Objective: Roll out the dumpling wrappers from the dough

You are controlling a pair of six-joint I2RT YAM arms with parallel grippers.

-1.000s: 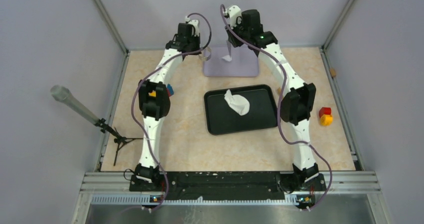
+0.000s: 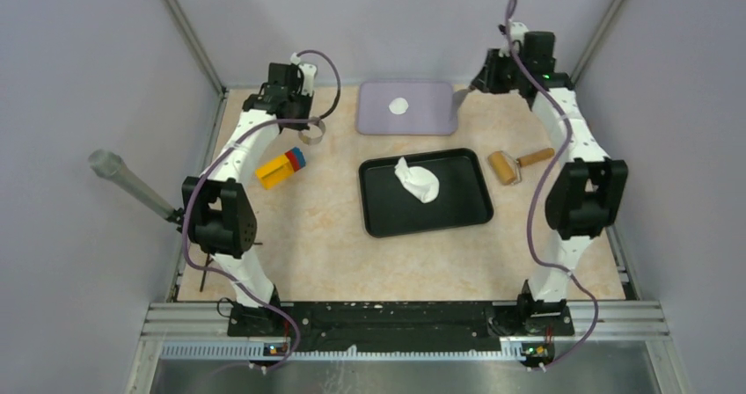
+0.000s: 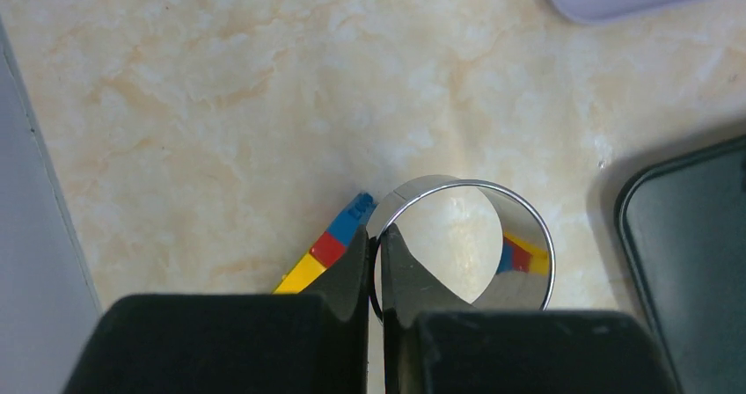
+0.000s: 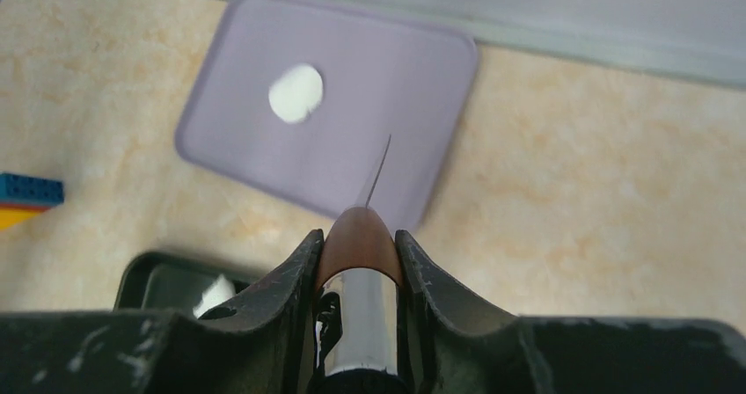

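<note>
A small white disc of dough (image 2: 398, 105) lies on the lilac board (image 2: 378, 121) at the back centre. My left gripper is shut on a thin metal ring cutter (image 3: 525, 218), left of the board. My right gripper is shut on a scraper (image 4: 359, 244) with a wooden handle and thin blade, off the board's right end. A white lump (image 2: 418, 181), dough or cloth, lies in the black tray (image 2: 378, 218). A wooden rolling pin (image 2: 504, 167) rests right of the tray.
Toy bricks (image 2: 277, 170) lie left of the tray, near my left arm. A metal stand (image 2: 141, 192) is at the far left. The front of the table is clear.
Both arms have moved apart from above the board, the left with the ring leftward, the right with the scraper rightward. The dough disc now shows uncovered.
</note>
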